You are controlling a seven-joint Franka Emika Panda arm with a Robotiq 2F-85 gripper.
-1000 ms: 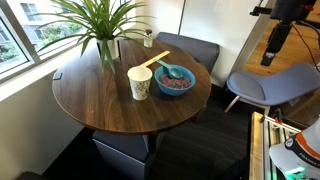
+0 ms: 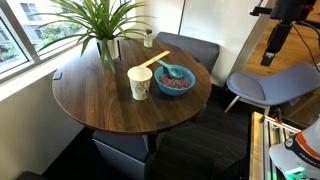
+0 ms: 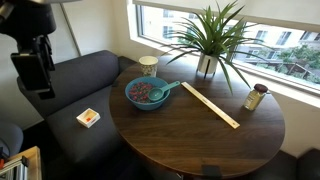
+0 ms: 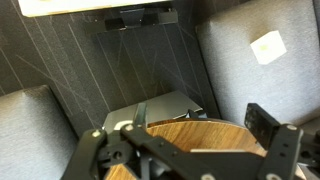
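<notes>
My gripper stands open in the wrist view, its two dark fingers wide apart and only floor and a table edge seen between them. It hangs high at the upper right of exterior view 1, well clear of the round table (image 2: 95,100). On that table is a blue bowl (image 2: 174,88) of small reddish pieces, with a teal spoon (image 3: 164,90) resting in it. Close beside the bowl stands a white patterned cup (image 2: 139,83). A pale flat wooden strip (image 3: 210,105) lies on the tabletop.
A potted plant (image 3: 212,40) and a small lidded jar (image 3: 255,97) also stand on the table. Grey seats surround it; one carries a small white box (image 3: 88,118). Bare dark floor (image 4: 110,65) lies below my gripper. The table's near front is clear.
</notes>
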